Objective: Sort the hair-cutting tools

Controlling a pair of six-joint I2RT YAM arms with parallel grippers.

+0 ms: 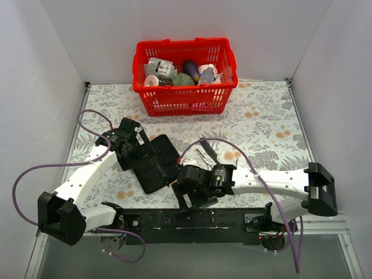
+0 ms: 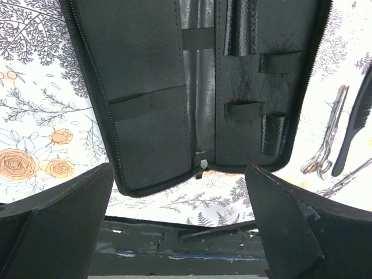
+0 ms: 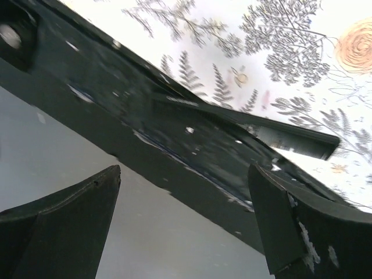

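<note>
The open black zip case (image 1: 150, 180) lies left of centre, its loops and sleeves empty (image 2: 142, 139). My left gripper is open above it. My right gripper is open low over the front edge, near a black comb (image 3: 290, 136) lying along that edge; between its fingers is nothing. In the left wrist view another black comb (image 2: 354, 119), silver scissors (image 2: 325, 139) and a second pair of scissors (image 2: 343, 183) lie right of the case.
A red basket (image 1: 183, 102) full of assorted items stands at the back. The patterned mat (image 1: 273, 122) is clear at the back right. Grey walls border the sides; the dark front edge drops to a grey surface below.
</note>
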